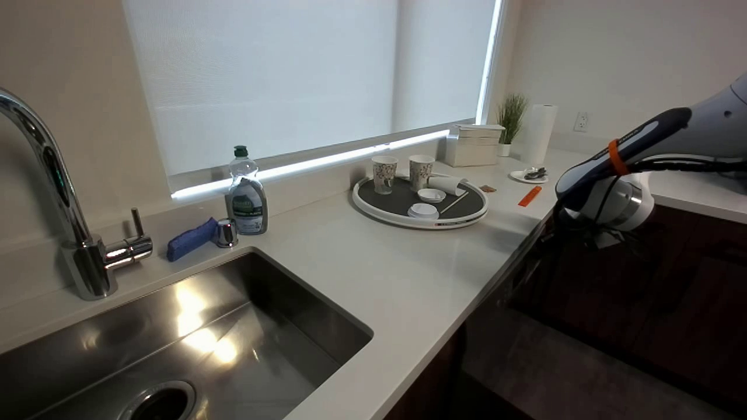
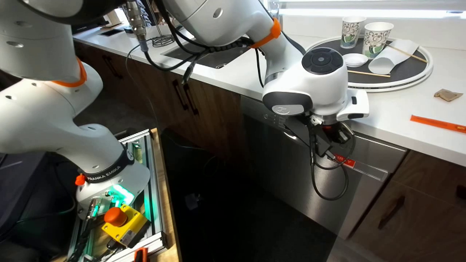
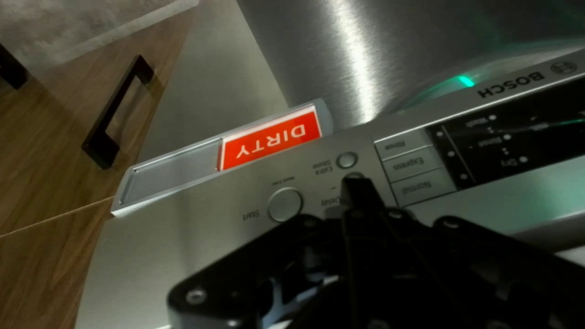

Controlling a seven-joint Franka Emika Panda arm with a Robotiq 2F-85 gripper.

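In the wrist view my gripper is shut, with nothing visible between its fingers. Its dark tip covers part of the dishwasher's control panel, close to the Delay label; contact cannot be judged. A round Start button and a smaller Extra Shine button show beside it. Along the panel's edge runs a silver sign holder with a red DIRTY label. The second exterior view has the arm's white wrist in front of the counter edge, above the dishwasher front.
On the counter a round tray carries two paper cups, a curled piece of white paper, lids and sticks. An orange strip lies near the counter edge. Cables hang in a loop below my hand. A black cabinet handle projects beside the dishwasher.
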